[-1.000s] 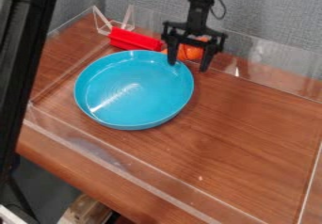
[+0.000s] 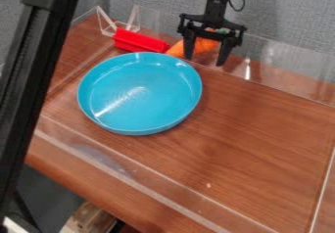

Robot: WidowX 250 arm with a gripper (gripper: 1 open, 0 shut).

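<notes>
My black gripper (image 2: 205,47) is at the back of the wooden table, its fingers pointing down on either side of an orange object (image 2: 202,46), which is partly hidden behind it. Whether the fingers grip it cannot be told. A blue round plate (image 2: 139,93) lies left of centre, in front of the gripper. A red block (image 2: 139,40) lies behind the plate at the back left, with a clear plastic bracket (image 2: 118,22) beside it.
Clear plastic walls (image 2: 288,70) edge the wooden table (image 2: 249,159). The right and front of the table are clear. A dark frame (image 2: 33,70) crosses the left of the view.
My gripper has shifted slightly over the past second, around the orange object, which now shows more to the left between and behind the fingers. The plate has not moved.
</notes>
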